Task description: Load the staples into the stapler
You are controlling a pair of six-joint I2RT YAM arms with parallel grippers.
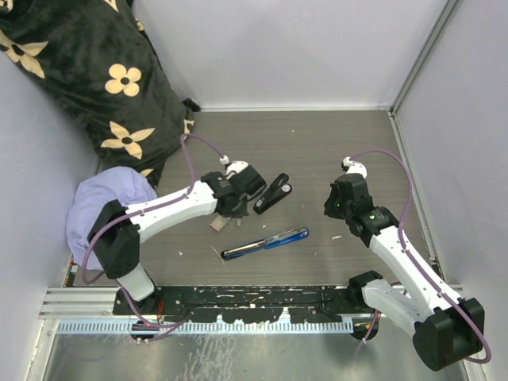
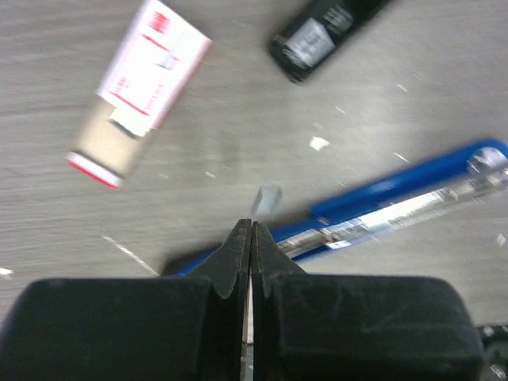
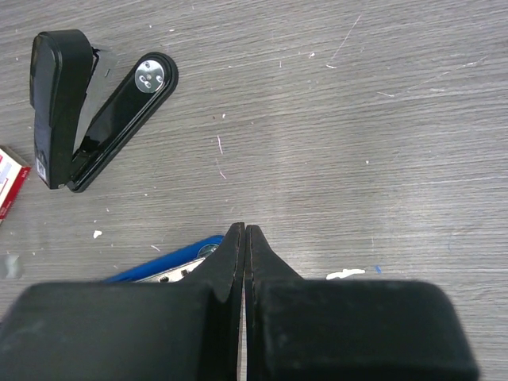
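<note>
The black stapler (image 1: 274,194) sits mid-table; in the right wrist view its upper arm (image 3: 60,107) is swung up from the base (image 3: 131,115). A white-and-red staple box (image 2: 151,67) lies on the table beside it, partly covered by my left arm in the top view. A small grey piece (image 2: 266,200), perhaps staples, shows blurred just past the tips of my left gripper; whether they touch I cannot tell. That gripper is shut, with nothing visible between its fingers. Over the table's right side, my right gripper is also shut and empty.
A blue cutter-like tool (image 1: 266,244) lies across the front middle of the table. Crumpled lilac cloth (image 1: 111,214) and a dark flowered cushion (image 1: 95,79) fill the left side. The back and right of the table are largely bare.
</note>
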